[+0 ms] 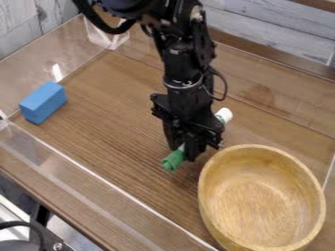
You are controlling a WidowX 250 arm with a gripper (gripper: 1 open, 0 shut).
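My black gripper (186, 137) points down at the middle of the table, shut on a green object (171, 160) whose lower end sticks out below the fingers toward the front left. A white piece (224, 115) shows behind the gripper on the right; I cannot tell whether it is part of the same object. The fingertips largely hide what is held.
A large tan oval bowl (262, 201) fills the front right, close to the gripper. A blue block (42, 102) lies at the left. The wooden table (112, 137) is clear between block and gripper, with walls at the back.
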